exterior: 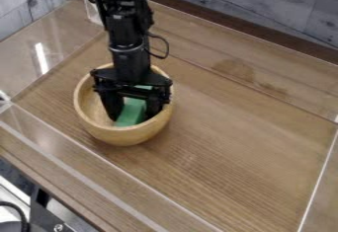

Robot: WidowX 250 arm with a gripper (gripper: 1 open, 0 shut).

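A light wooden bowl (123, 132) stands on the left part of the wooden table. Inside it lies a green object (128, 112), partly hidden by the gripper. My black gripper (130, 102) reaches down into the bowl from above, open, with its fingers around or over the green object. Whether they touch it is hard to tell.
The table (244, 157) is clear to the right and in front of the bowl. Walls border it at the back and upper left. A dark cable lies off the table at the lower left.
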